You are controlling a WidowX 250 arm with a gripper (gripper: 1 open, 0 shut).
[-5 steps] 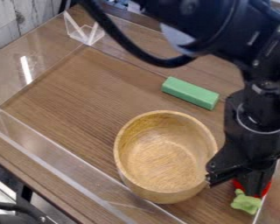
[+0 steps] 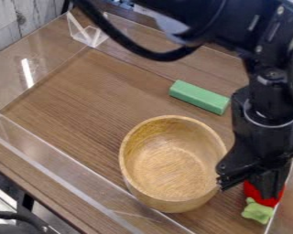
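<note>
My black gripper [image 2: 255, 166] fills the right of the view, low over a red object [image 2: 265, 195] at the bottom right, which it partly covers. Its fingertips are partly hidden; I cannot make out anything held between them. A small light-green piece [image 2: 258, 210] lies just below the red one. An empty wooden bowl [image 2: 170, 163] stands left of the gripper, close beside it. A green block [image 2: 200, 97] lies behind the bowl.
The wooden table [image 2: 81, 105] is mostly clear to the left and back. A clear plastic piece [image 2: 88, 29] stands at the far left corner. A transparent strip runs along the near left edge.
My gripper and arm have shifted slightly, uncovering a little more of the red object. The bowl and green block have not moved.
</note>
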